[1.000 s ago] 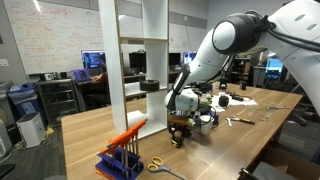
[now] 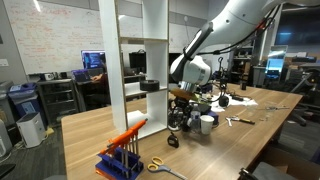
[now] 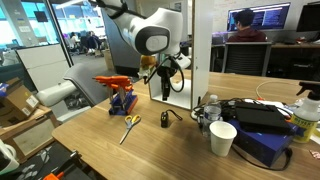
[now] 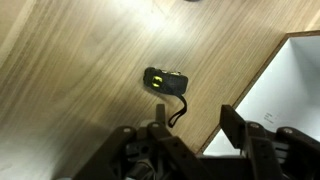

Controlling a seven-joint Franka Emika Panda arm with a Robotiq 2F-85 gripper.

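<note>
A small black object [image 4: 165,82] with yellow marks lies on the wooden table, a dark curved strap or cable trailing from it in the wrist view. In exterior view 2 the same black object [image 3: 165,119] rests below my gripper [image 3: 166,94], with clear space between them. Exterior view 1 shows the black object [image 2: 173,141] under the white arm, where other dark items crowd my gripper. Along the wrist view's lower edge, the dark fingers [image 4: 232,118] stand some way apart. Nothing held shows clearly between them, and their lower parts are dark and hard to read.
Scissors [image 3: 131,121] and a rack with an orange-red tool [image 3: 117,80] stand left of the object. To its right are a white cup [image 3: 222,138], a clear bottle [image 3: 211,110] and a blue box [image 3: 259,147]. A white shelf panel [image 2: 155,65] rises behind; the front table is bare.
The arm and gripper have risen from low over the black object and shifted slightly right in exterior view 1. The object remains on the table at nearly the same place.
</note>
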